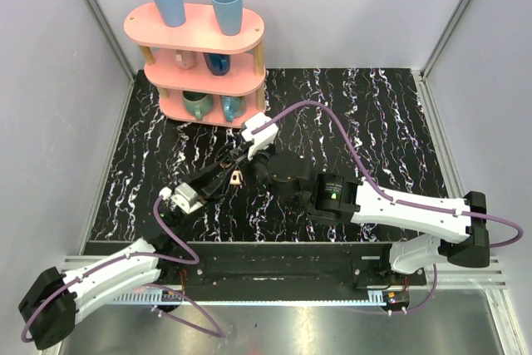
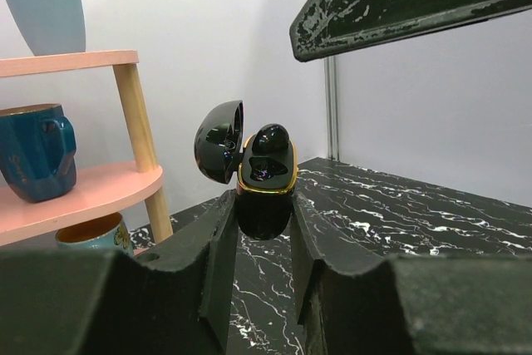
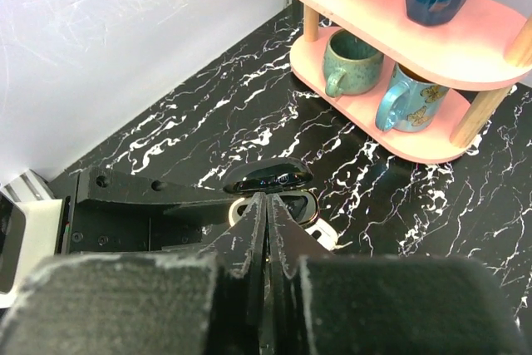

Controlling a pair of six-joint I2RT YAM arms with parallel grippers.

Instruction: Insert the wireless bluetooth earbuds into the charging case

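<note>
The open black charging case (image 2: 264,193) with gold trim stands upright in my left gripper, lid to the left, a glossy dark piece at its top, likely an earbud. In the top view both grippers meet near the middle-left. My right gripper is shut, its tips in front of the case in the right wrist view; whether anything is between them is hidden. In the left wrist view a dark part of the right arm (image 2: 374,2) hangs above and right of the case, apart from it.
A pink three-tier shelf (image 1: 195,31) with cups and mugs stands at the back left, close behind the grippers. The marble mat (image 1: 382,130) is clear on the right. Walls bound the sides and back.
</note>
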